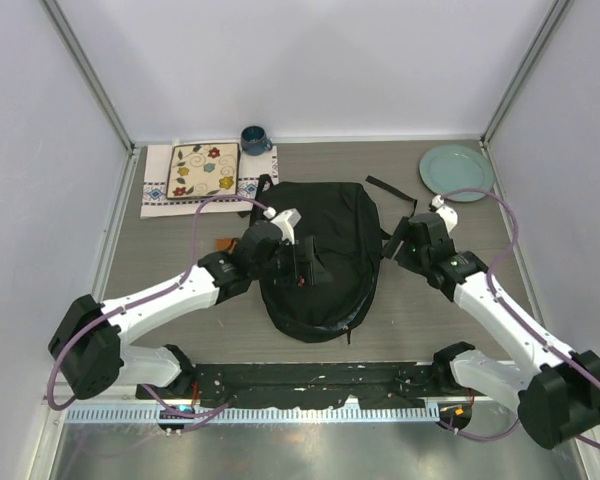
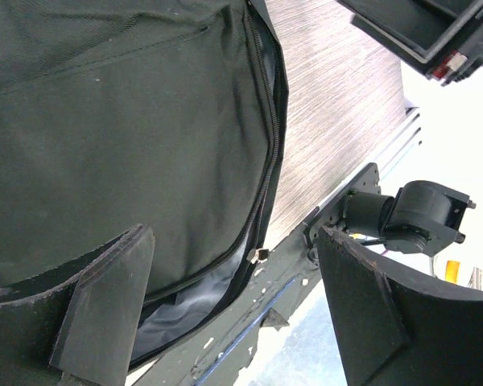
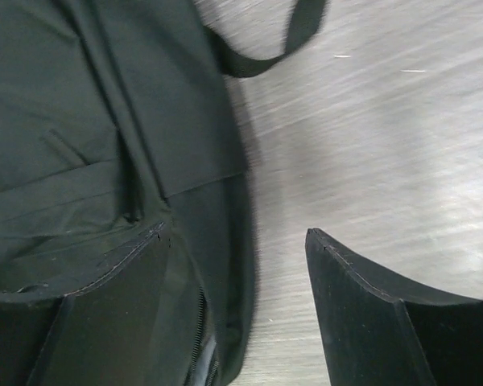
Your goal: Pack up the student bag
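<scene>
A black student bag (image 1: pixel 332 225) lies flat in the middle of the table, its rounded zipped end toward the front. In the left wrist view the bag's zipper (image 2: pixel 270 153) curves along the edge, with a gap showing grey lining. My left gripper (image 1: pixel 308 272) hangs over the bag's middle, open, nothing between its fingers. Beside the bag's right edge, my right gripper (image 1: pixel 392 245) is also open and empty; between its fingers the right wrist view shows the bag's side and bare table. The bag's inside is mostly hidden.
At the back left, a flowered board (image 1: pixel 203 171) rests on a patterned cloth (image 1: pixel 158 190), with a blue mug (image 1: pixel 256 140) nearby. A green plate (image 1: pixel 456 172) is at the back right. Something orange-brown (image 1: pixel 225 244) sits left of the bag. Bag straps (image 1: pixel 390 189) stretch rightward.
</scene>
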